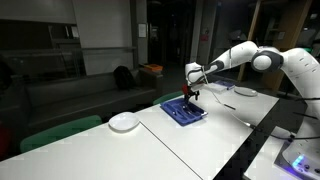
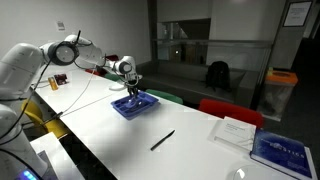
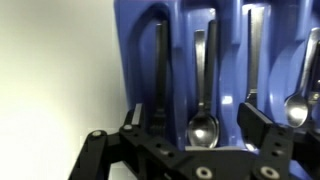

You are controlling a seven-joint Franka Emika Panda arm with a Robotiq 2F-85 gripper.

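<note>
A blue cutlery tray stands on the white table, and my gripper is over it, open. Between and beyond the fingers in the wrist view, a spoon with a dark handle lies in a middle compartment. To its left a black-handled utensil lies in its own slot. Another metal utensil lies in the compartment to the right, and more spoons are at the far right. Nothing shows held. The fingers hide the lower ends of some utensils.
A round white plate lies on the table away from the tray. In exterior view 2, a dark slender object lies on open table, with a white box and a blue box further right.
</note>
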